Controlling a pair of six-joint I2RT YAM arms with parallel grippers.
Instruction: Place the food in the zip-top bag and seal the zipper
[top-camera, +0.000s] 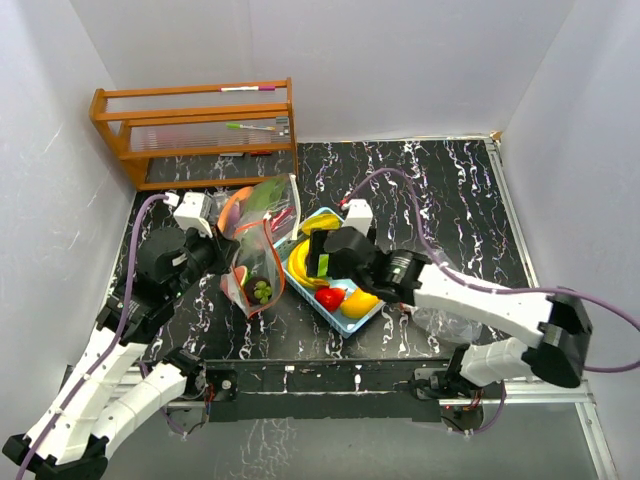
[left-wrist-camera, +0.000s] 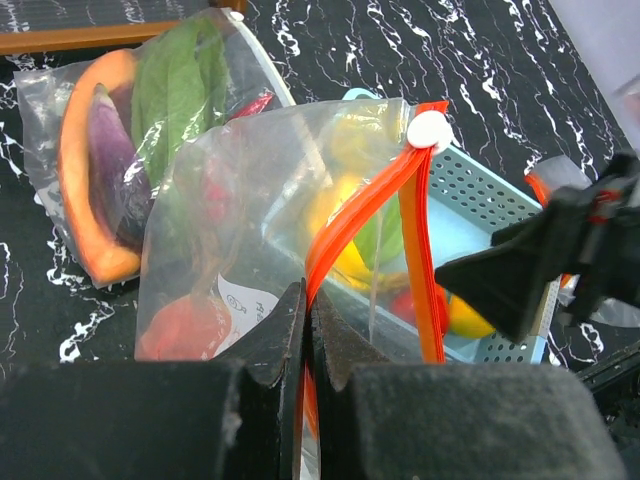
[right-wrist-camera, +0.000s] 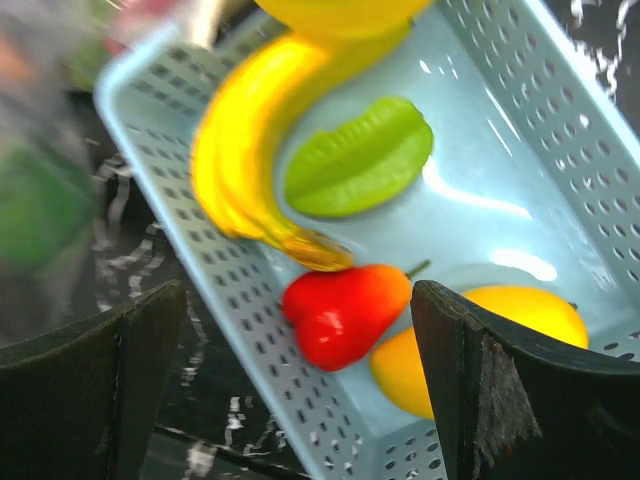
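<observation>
A clear zip top bag (top-camera: 262, 262) with an orange zipper (left-wrist-camera: 350, 225) stands with its mouth spread; green grapes (top-camera: 260, 291) and a reddish piece (left-wrist-camera: 185, 325) show inside it. My left gripper is shut on one side of the bag's rim, where the orange strip runs between its fingers. Over the blue basket (top-camera: 325, 317), my right gripper hangs open and empty. Below it lie bananas (right-wrist-camera: 245, 140), a green pepper-like piece (right-wrist-camera: 360, 160), a red pepper (right-wrist-camera: 345, 310) and a yellow-orange fruit (right-wrist-camera: 525, 310).
Behind the open bag lies another clear bag holding an eggplant (left-wrist-camera: 115, 165) and green leaves (left-wrist-camera: 180, 90). A wooden rack (top-camera: 200, 140) stands at the back left. More clear bags (top-camera: 445, 320) rest at the right. Back right of the table is free.
</observation>
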